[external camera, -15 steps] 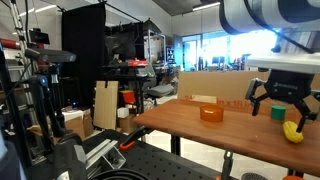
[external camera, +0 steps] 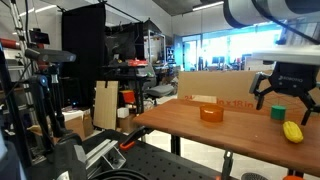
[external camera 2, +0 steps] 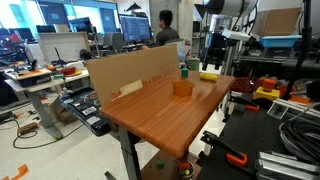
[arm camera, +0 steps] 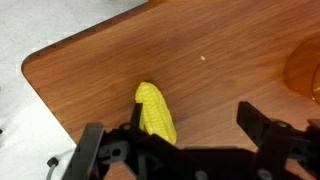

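On the wooden table lies a yellow corn-like object (external camera: 292,131), close to the table's right end in exterior view 1. The wrist view shows the yellow object (arm camera: 155,112) lengthwise, its lower end close to the left finger. Above the table hangs my gripper (external camera: 286,104), its fingers wide apart and nothing between them. An orange bowl (external camera: 211,113) stands near the table's middle, and part of the orange bowl (arm camera: 304,70) shows at the wrist view's right edge. Behind the gripper is a green cup (external camera: 277,112).
A cardboard panel (external camera 2: 140,75) stands along one long side of the table (external camera 2: 170,115). Bare tabletop lies between the bowl and the yellow object. The table's edge runs close beside the yellow object.
The gripper has shifted slightly to the right in exterior view 1, and the green cup beside it shows a little differently. The yellow object and bowl have stayed put.
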